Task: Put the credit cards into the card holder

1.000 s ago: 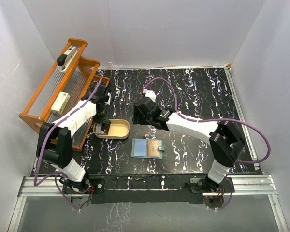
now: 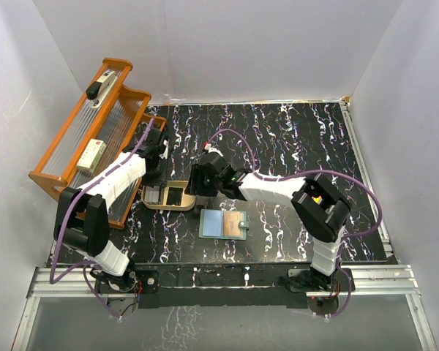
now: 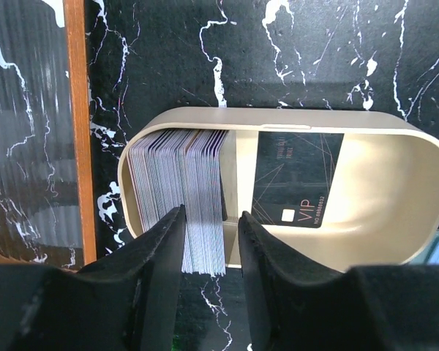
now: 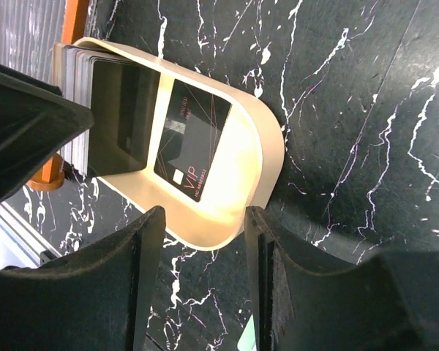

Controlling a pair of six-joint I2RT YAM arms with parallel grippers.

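Note:
A cream tray (image 2: pixel 186 196) holds a stack of cards on edge (image 3: pixel 168 175) at its left end and a black VIP card (image 3: pixel 296 175) lying flat right of them. My left gripper is over the tray at the stack's front, part open; whether it touches a card is unclear. My right gripper is open at the tray's right end, near its rim. The card holder (image 2: pixel 223 225) appears to be the open blue-and-tan case in front of the tray.
A wooden shelf rack (image 2: pixel 73 157) with boxed items stands on the left, close to the left arm. The marble table is clear at right and back.
The right arm has moved left and down toward the tray. The black card now lies flatter, away from the stack. The left arm has barely moved.

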